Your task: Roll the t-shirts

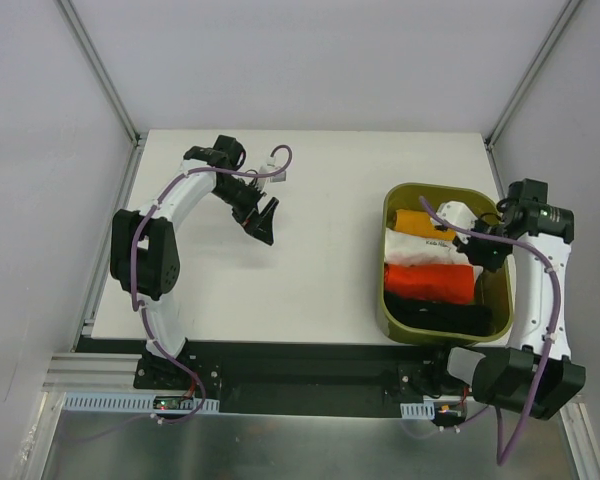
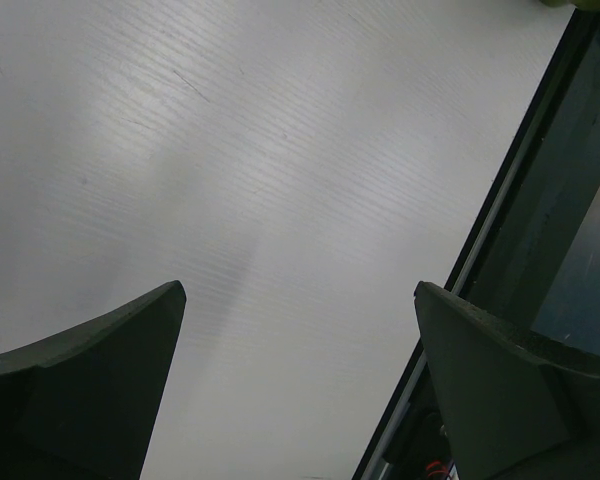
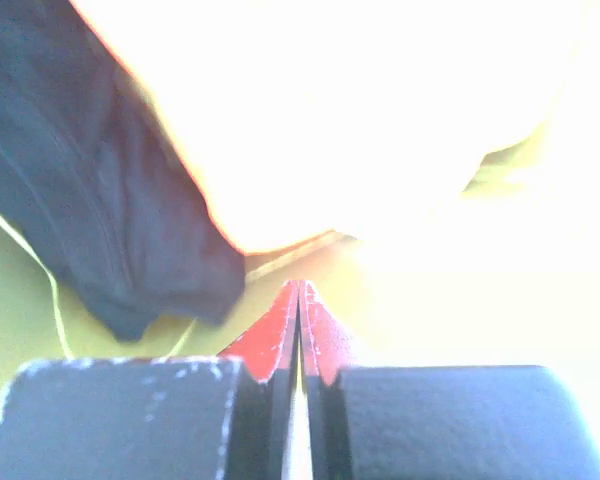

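Note:
Inside the green bin [image 1: 390, 315] lie several rolled shirts, side by side: orange [image 1: 412, 222], white [image 1: 410, 250], red-orange [image 1: 430, 283] and black [image 1: 440, 315]. Over the bin's right part is my right gripper [image 1: 492, 262], its fingers together. The right wrist view is badly overexposed; dark cloth [image 3: 110, 190] and a washed-out pale roll [image 3: 310, 130] show beyond the shut fingertips [image 3: 280, 325], with nothing visible between them. My left gripper hangs open above the bare table, far left of the bin.
The white table [image 1: 290, 270] is clear from the left arm across to the bin. Grey walls [image 1: 310, 60] enclose the back and both sides. A dark strip [image 1: 310, 375] runs along the front edge.

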